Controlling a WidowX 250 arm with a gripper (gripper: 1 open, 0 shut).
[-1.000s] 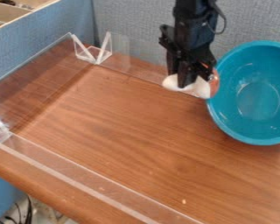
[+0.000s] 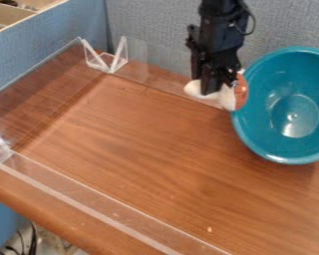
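Observation:
My black gripper [image 2: 213, 82] hangs at the upper right, shut on a white object [image 2: 202, 94] with an orange-red part at its right end. The object is held at the left rim of a large turquoise bowl [image 2: 279, 129], which stands tilted, its inside facing the camera. The fingertips are partly hidden by the object and the gripper's body.
The wooden table [image 2: 136, 169] is bare across its middle and front. Clear plastic edging with clear triangular brackets [image 2: 104, 60] runs along the back and left. A grey padded wall [image 2: 149, 25] stands behind, and a wooden box [image 2: 9, 14] sits at the top left.
Over the last second the gripper and held object have shifted slightly. The bowl has shifted slightly.

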